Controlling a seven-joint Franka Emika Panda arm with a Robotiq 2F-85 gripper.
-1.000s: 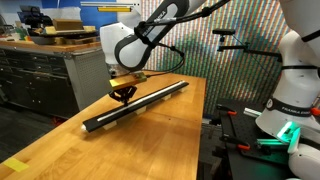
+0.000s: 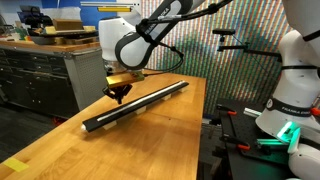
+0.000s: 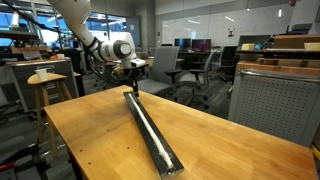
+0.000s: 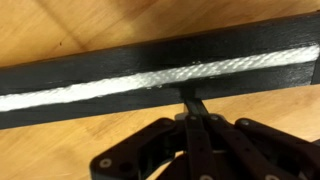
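A long black bar lies on the wooden table, a white braided rope running along its length. In exterior view 2 the same bar stretches from near the arm towards the front, with the rope along it. My gripper is shut, with nothing showing between its fingers. Its tips appear over the bar's lower edge in the wrist view, just below the rope; whether they touch cannot be told. From outside, the gripper is at the bar's far side, nearer its left end in exterior view 1.
Bare wooden tabletop surrounds the bar. My own arm's lower part stands at the right edge of exterior view 1. Office chairs and a grey cabinet are behind the table.
My gripper has shifted slightly to the left in exterior view 1, along the bar. The bar and rope look unmoved.
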